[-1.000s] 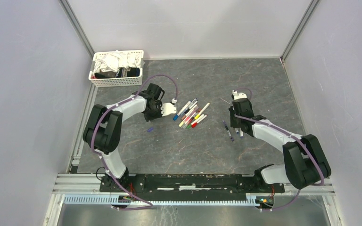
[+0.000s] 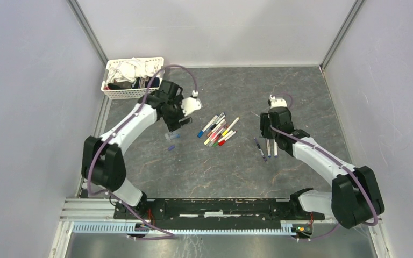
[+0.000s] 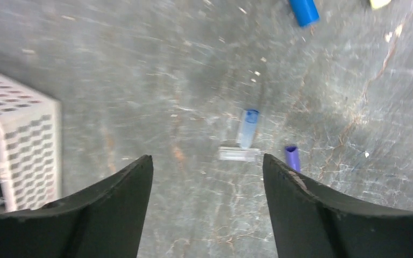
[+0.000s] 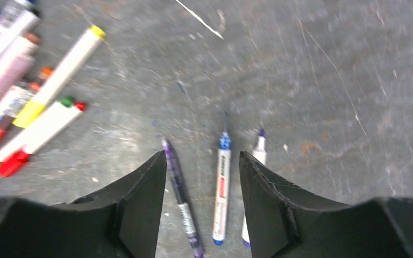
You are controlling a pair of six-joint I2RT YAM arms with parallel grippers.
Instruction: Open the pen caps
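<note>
Three uncapped pens lie side by side at the right: a dark purple pen (image 4: pixel 182 196), a white pen with a blue tip (image 4: pixel 222 188) and a white pen with a purple tip (image 4: pixel 259 152). Over them my right gripper hangs open, holding nothing. On the left, three loose caps rest on the table: a clear blue cap (image 3: pixel 249 128), a clear whitish cap (image 3: pixel 239 154) and a purple cap (image 3: pixel 292 158). My left gripper is above these caps, its fingers apart and empty. Several capped markers (image 2: pixel 218 128) form a pile mid-table.
A white basket (image 2: pixel 134 93) holding cloth and dark items stands at the back left, close to the left arm. Bare table (image 2: pixel 209 174) spreads in front of the marker pile and also behind it.
My left gripper has risen and moved back toward the basket, uncovering the clear caps on the table. The right gripper has lifted and shifted back slightly, and more of the pens shows.
</note>
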